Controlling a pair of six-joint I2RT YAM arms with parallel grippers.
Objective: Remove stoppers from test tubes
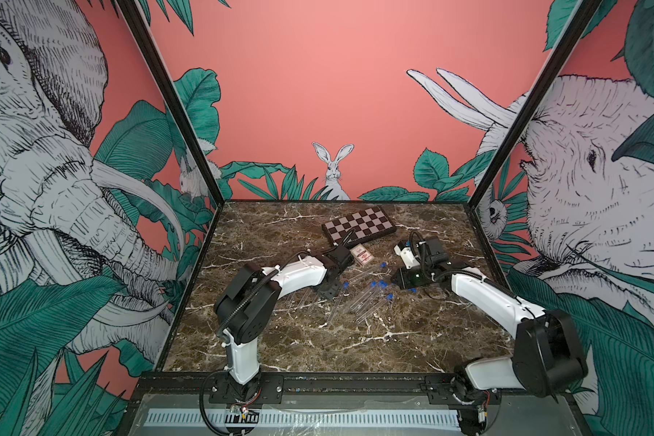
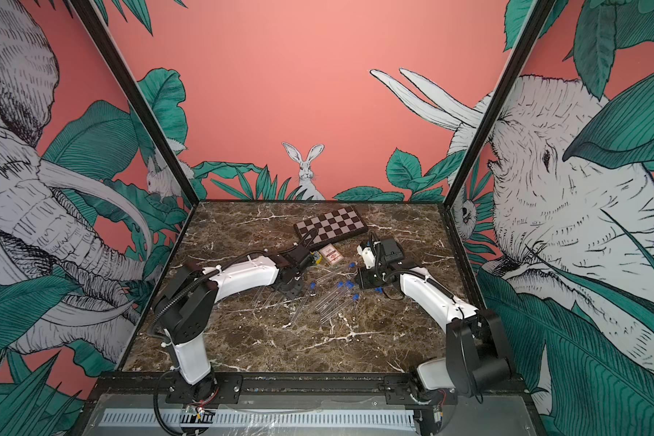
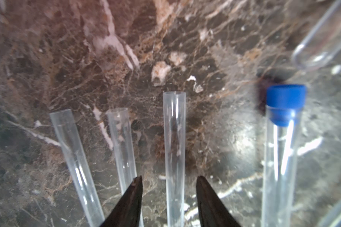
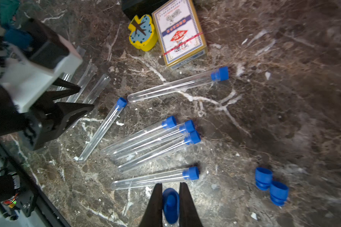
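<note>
My left gripper stands open above an unstoppered clear tube (image 3: 175, 151) that lies on the table between its fingers. Two more open-ended tubes, the nearer one (image 3: 122, 143) and the outer one (image 3: 77, 162), lie to its left. A tube with a blue stopper (image 3: 286, 98) is at the right of the left wrist view. My right gripper is shut on a loose blue stopper (image 4: 170, 206). In the right wrist view several stoppered tubes lie below and left of centre, among them a lone tube (image 4: 151, 180). Two loose stoppers, one of them upper (image 4: 263, 177), sit touching at the right.
A card box (image 4: 180, 32) and a yellow tree-shaped piece (image 4: 143, 33) lie at the back, near the chessboard (image 1: 359, 225). Another stoppered tube (image 4: 178, 85) lies before the card box. Bare marble shows at the front of the table.
</note>
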